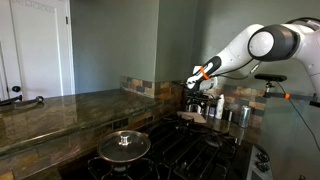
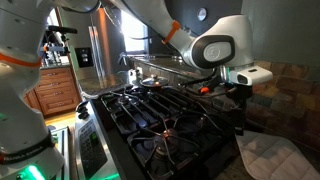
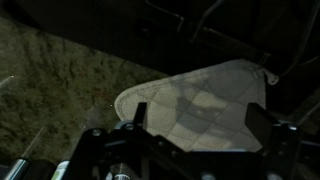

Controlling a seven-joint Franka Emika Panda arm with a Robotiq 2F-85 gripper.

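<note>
A pale grey quilted pot holder lies flat on the counter beside the stove. In the wrist view it sits beneath my gripper, whose dark fingers are wide apart with nothing between them. Exterior view 2 has the pot holder at the lower right, and my gripper points down close to its far-left corner. From exterior view 1, the gripper hangs over the far end of the stove, near the small, pale pot holder. How high the fingers are above it is hard to tell.
The black stove with its grates runs alongside. A lidded pan stands on its near left. Several bottles line the back wall by the gripper. The long stone counter at left is mostly clear.
</note>
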